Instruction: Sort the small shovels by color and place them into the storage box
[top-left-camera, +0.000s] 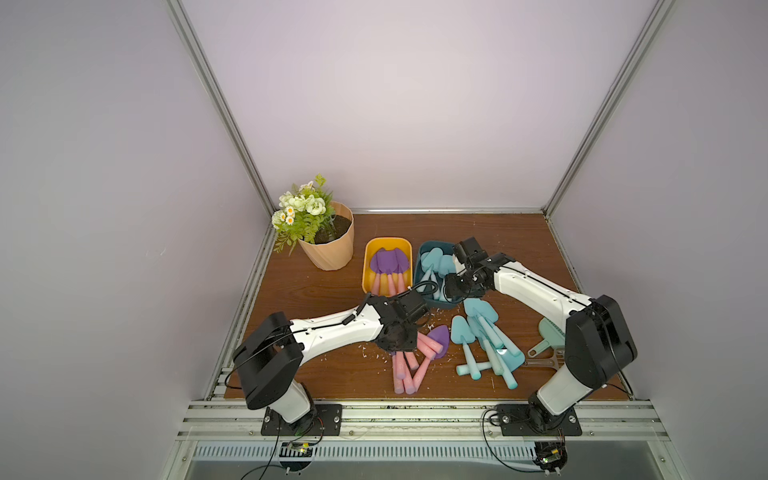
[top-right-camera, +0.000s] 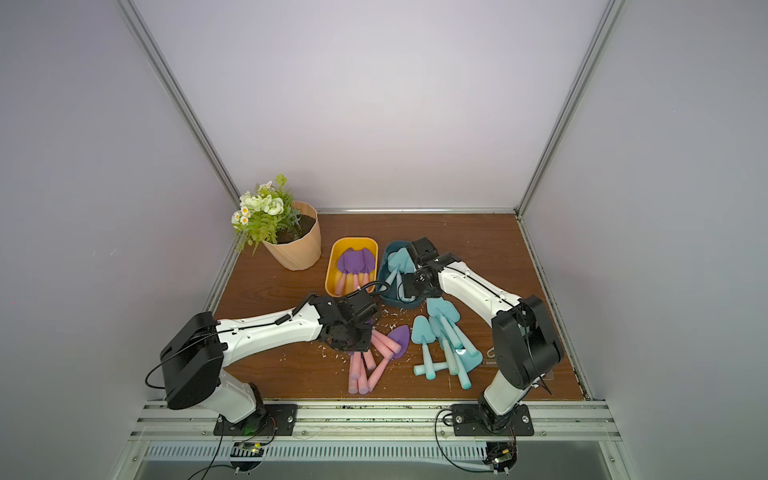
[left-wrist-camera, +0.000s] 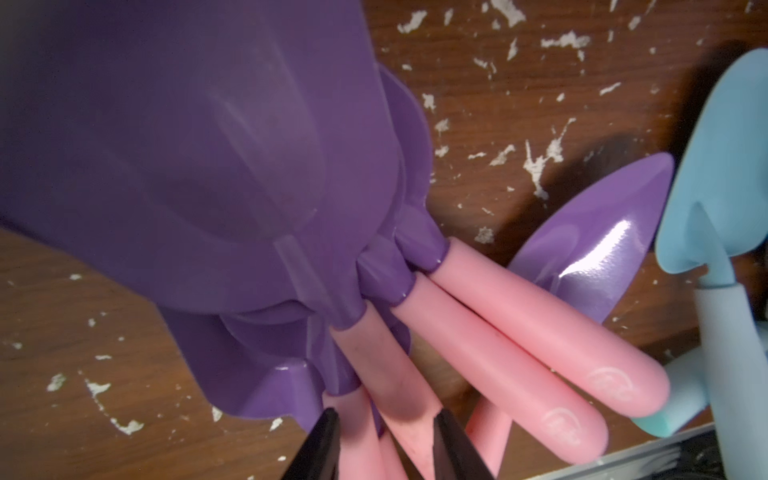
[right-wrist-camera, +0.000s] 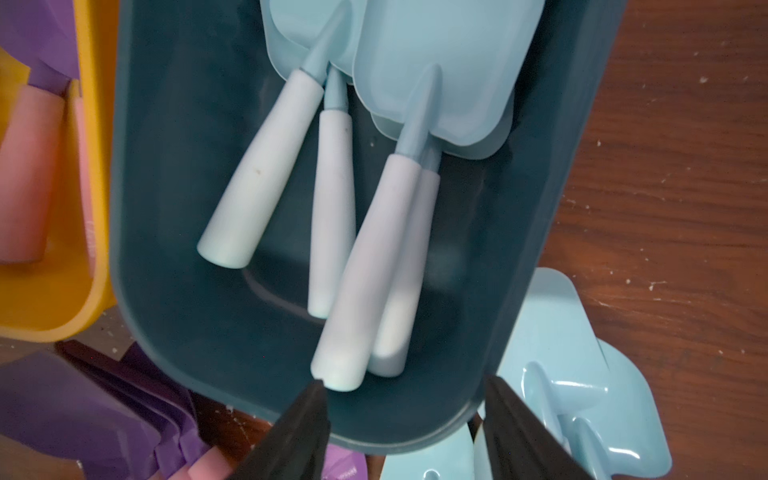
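Note:
My left gripper hangs low over the pile of purple shovels with pink handles. Its fingers (left-wrist-camera: 317, 452) stand part apart, with pink handles (left-wrist-camera: 384, 364) showing between them; whether they grip one cannot be told. A broad purple blade (left-wrist-camera: 240, 136) fills the upper left of the left wrist view. My right gripper is open and empty above the near edge of the dark teal box (right-wrist-camera: 200, 336), which holds several light blue shovels (right-wrist-camera: 364, 264). The yellow box (top-left-camera: 368, 280) beside it holds purple shovels (top-left-camera: 388, 261).
Several light blue shovels (top-left-camera: 492, 340) lie piled on the table's right front. Separate from the main pile lies a purple blade (left-wrist-camera: 604, 232). A potted plant (top-left-camera: 329, 252) occupies the back left. Beside the right arm is a green tool (top-left-camera: 550, 334).

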